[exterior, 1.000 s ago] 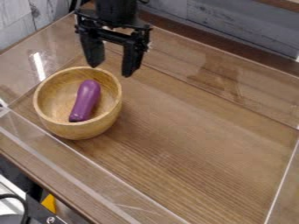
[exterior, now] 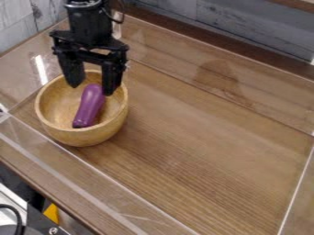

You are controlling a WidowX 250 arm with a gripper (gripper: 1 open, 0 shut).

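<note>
A wooden bowl (exterior: 108,128) sits on the left part of the table, with a purple elongated object (exterior: 88,106) lying inside it. My black gripper (exterior: 88,77) hangs over the back half of the bowl, just behind the purple object, its two fingers spread apart, with nothing seen between them.
The bare wooden table (exterior: 215,138) is clear across the middle and right. A white wall or edge runs along the upper left, and a cable with a small yellow item lies off the table at the lower left.
My gripper has moved left and slightly forward, from behind and right of the bowl to over it. The bowl and purple object appear unmoved.
</note>
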